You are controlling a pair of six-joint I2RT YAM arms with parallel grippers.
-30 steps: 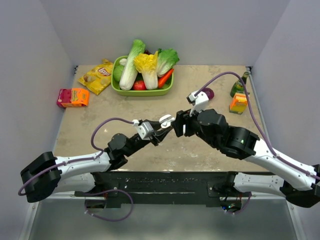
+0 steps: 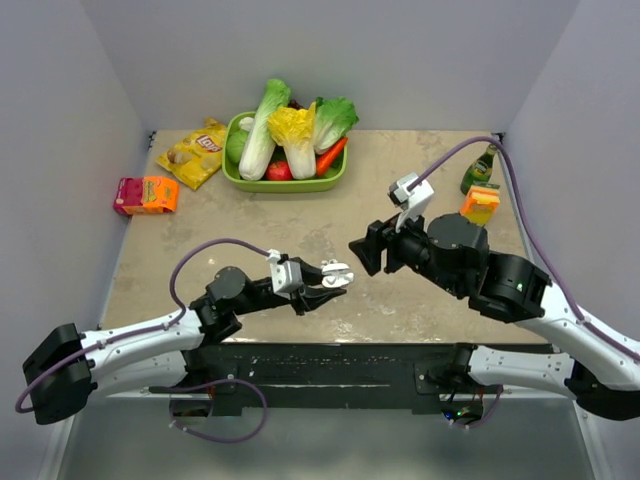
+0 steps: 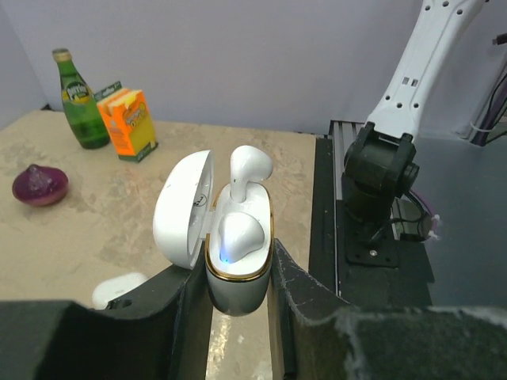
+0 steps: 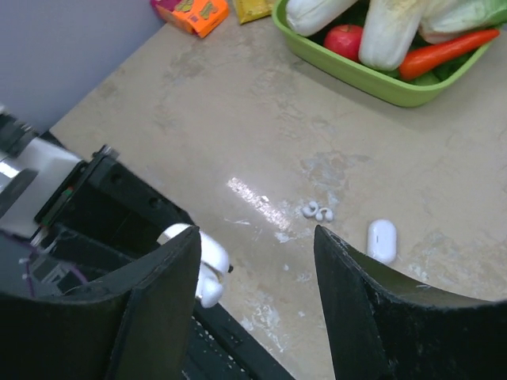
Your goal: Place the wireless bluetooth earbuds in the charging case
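Note:
My left gripper is shut on the white charging case (image 2: 336,273), held upright with its lid (image 3: 178,210) open; white earbud shapes (image 3: 248,170) sit in it, one standing up. My right gripper is part open to the case's right in the top view, with nothing seen between its fingers. In the right wrist view two small white pieces (image 4: 317,212), perhaps earbuds, lie on the table beside a white rounded block (image 4: 382,241).
A green basket of vegetables (image 2: 247,185) stands at the back, with a chips bag (image 2: 195,150) and snack boxes (image 2: 145,195) left of it. A bottle (image 2: 477,172), juice carton (image 2: 480,205) and onion (image 3: 40,185) are on the right. The middle table is fairly clear.
My right gripper has drawn away from the case to the right. My left gripper has moved slightly down with the case in it, now turned a little.

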